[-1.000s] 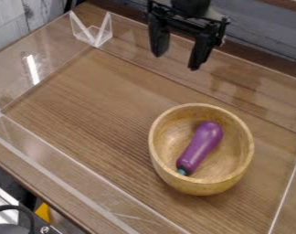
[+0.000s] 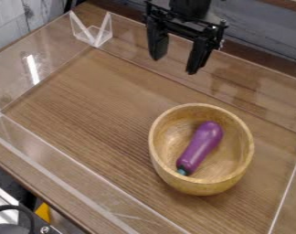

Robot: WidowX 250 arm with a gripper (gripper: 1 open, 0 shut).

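Observation:
My black gripper (image 2: 180, 52) hangs over the back of the wooden table, its two dark fingers spread apart with no object visible between them. Well below it, toward the front right, a tan bowl (image 2: 165, 127) holds a purple elongated object (image 2: 201, 144), resembling an eggplant, lying diagonally inside and apart from the gripper.
The table (image 2: 78, 119) is clear across its middle. A clear, V-shaped plastic item (image 2: 97, 29) stands at the back left. A black shape with a yellow part (image 2: 16, 222) lies at the front left corner.
The gripper has shifted slightly and turned a little at the back of the table. The bowl and the purple object have not moved.

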